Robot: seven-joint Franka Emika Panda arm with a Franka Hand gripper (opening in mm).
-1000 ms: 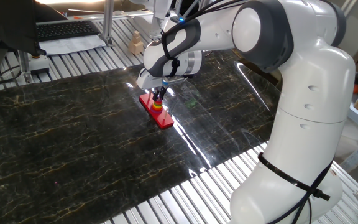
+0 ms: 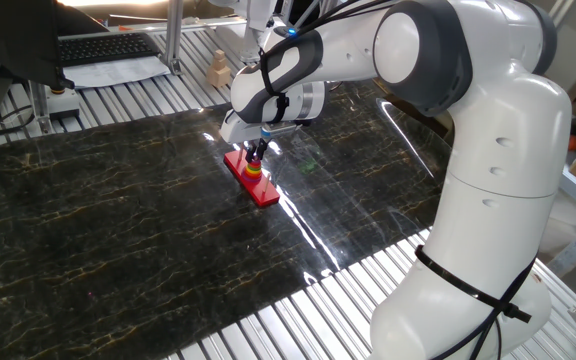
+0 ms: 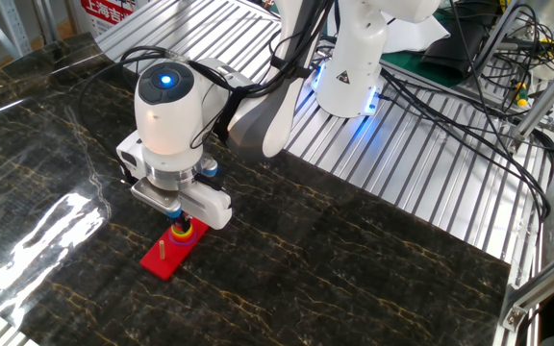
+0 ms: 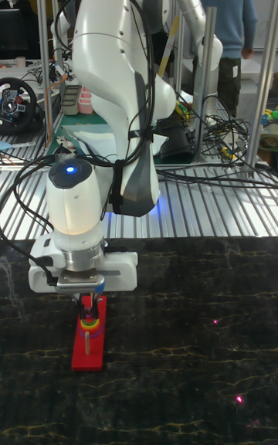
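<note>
A long red board point(image 2: 264, 194) lies flat on the dark marbled table, with a bare wooden peg point(image 3: 162, 250) standing toward one end. Coloured rings point(image 2: 253, 171), yellow among them, are stacked at the board's middle; a purple one point(image 3: 182, 239) shows at the bottom in the second view. Directly over this stack, with its fingertips down at the top ring, is my gripper point(image 2: 256, 156). The fingers are small and dark in every view, so whether they grip the top ring or merely stand around it is hard to make out.
Wide stretches of the marbled table point(image 2: 98, 230) are clear around the board. Slatted metal decking point(image 3: 412, 192) borders it near the arm's base. A small wooden figure point(image 2: 218, 70) stands on the far slats, beside a keyboard point(image 2: 108, 47). Loose cables lie behind the arm.
</note>
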